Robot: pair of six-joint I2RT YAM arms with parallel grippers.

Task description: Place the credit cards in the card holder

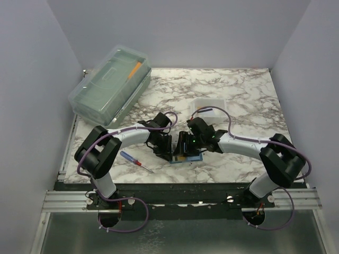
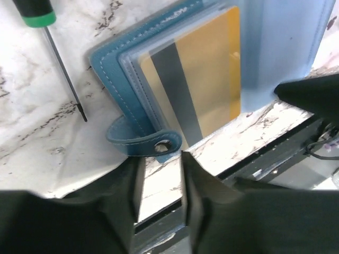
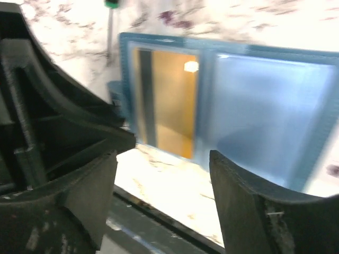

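Observation:
The blue card holder lies spread open on the marble table. In its left side lies a gold card with a dark stripe, under a clear sleeve. The right side shows a bare pale-blue pocket. At the holder's left edge, the snap strap curls up by the fingertips of my left gripper; a narrow gap shows between them, so it is open. My right gripper is open over the holder's near side, nothing between its fingers. In the top view both grippers partly cover the holder.
A screwdriver lies left of the holder. Behind stands a white bin with something card-like inside. The large green-lidded box fills the back left. Both grippers are close together, leaving little room between them.

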